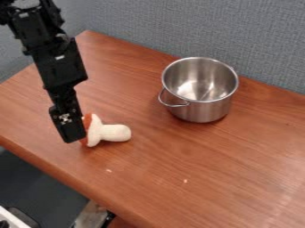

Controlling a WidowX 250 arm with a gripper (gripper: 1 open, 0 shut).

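Note:
My black gripper [74, 134] hangs at the left of the view, low over the table, just left of a toy mushroom [113, 132] with a white stem and an orange-red cap. The mushroom lies on its side, its cap partly behind the gripper. The view does not clearly show the fingertips; nothing appears lifted in them. A steel pot [198, 106] with a wire handle stands upright at the back right of the mushroom.
The wooden table [226, 178] is clear at the front right and back left. A grey partition [238, 36] runs behind it. The table's left edge drops to a dark floor near the gripper.

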